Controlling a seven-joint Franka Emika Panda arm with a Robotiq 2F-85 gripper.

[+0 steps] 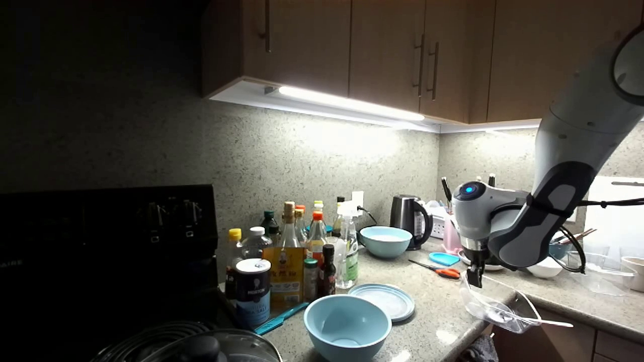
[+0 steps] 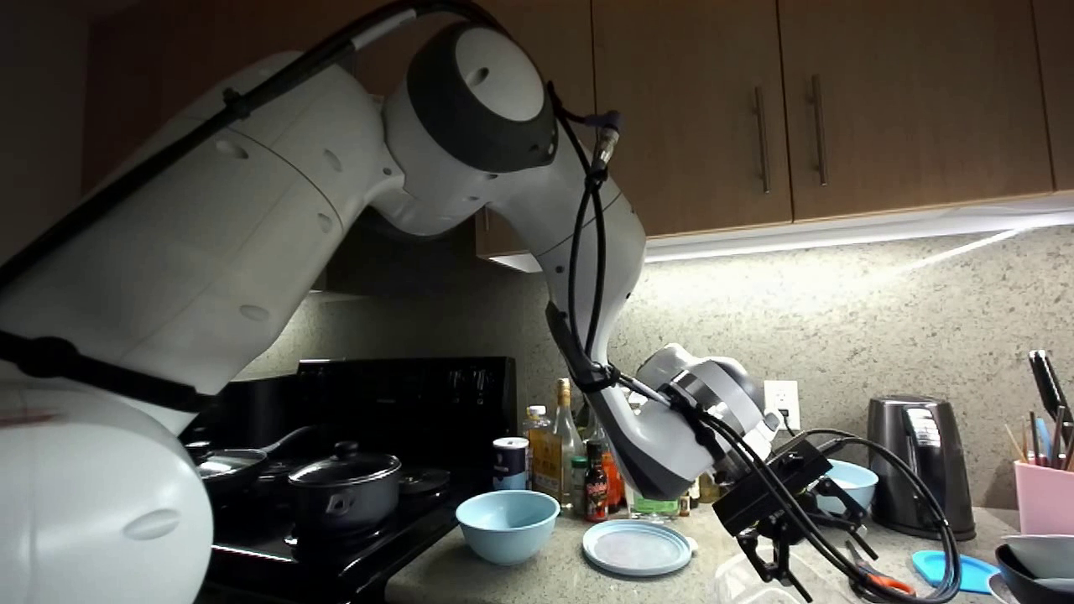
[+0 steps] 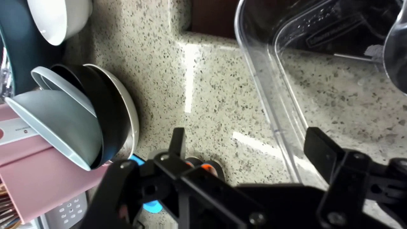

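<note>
A clear plastic container is at the counter's edge in exterior view 1, tilted down to the right. A utensil with a white handle sticks out over its rim. My gripper points downward at the container's left, higher end. In the wrist view the gripper is open, its fingers wide apart. One long wall of the container runs between them in that view, close to the right finger. Whether either finger touches the wall, I cannot tell. A rounded shiny piece lies inside the container.
Stacked bowls and a pink holder stand left in the wrist view. Orange-handled scissors, a blue lid, a plate and a blue bowl rest on the counter. Bottles crowd the wall.
</note>
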